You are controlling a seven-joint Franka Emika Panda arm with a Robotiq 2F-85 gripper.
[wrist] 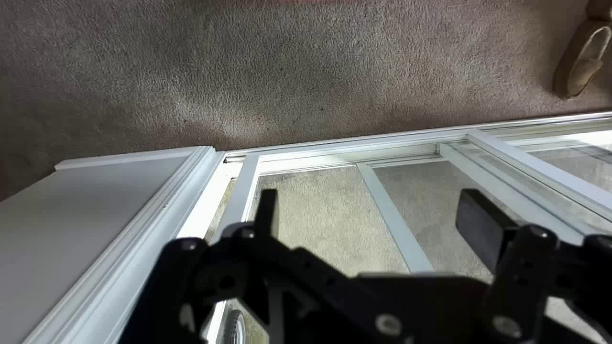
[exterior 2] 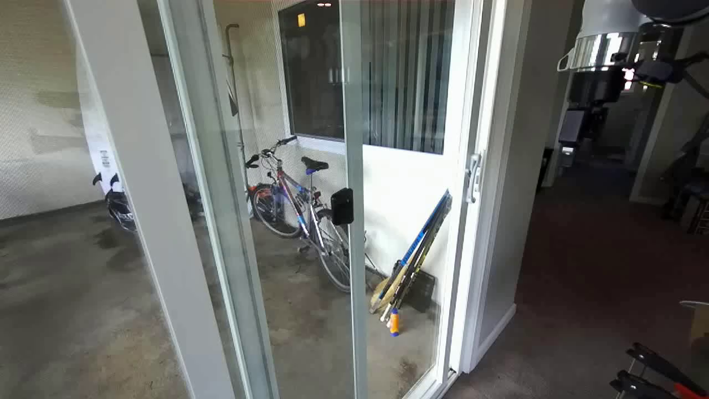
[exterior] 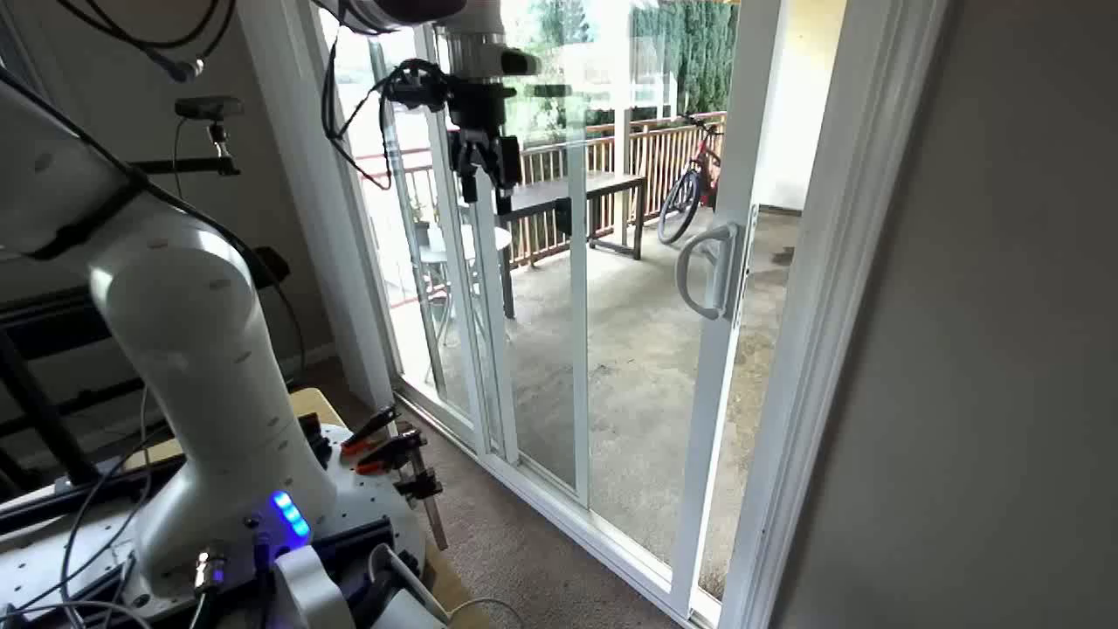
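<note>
A white-framed sliding glass door [exterior: 639, 419] stands partly open, with a narrow gap between its edge and the jamb [exterior: 838, 314]. Its pale curved handle [exterior: 700, 273] is on the right stile; in exterior view 2, a handle [exterior 2: 472, 178] shows at the door's edge. My black gripper [exterior: 487, 194] hangs high in front of the glass, pointing down, well left of the handle and apart from it. From the wrist, the gripper is open, its fingers [wrist: 483, 229] wide apart with only the door and floor visible beyond them.
Black clamps [exterior: 393, 451] hold the robot's base at its table edge. Carpet [wrist: 275, 74] lies clear along the door track, apart from a brown shoe [wrist: 582, 60] to one side. Outside are a table [exterior: 566, 189] and a bicycle [exterior 2: 299, 199]. A grey wall [exterior: 996, 346] borders the jamb.
</note>
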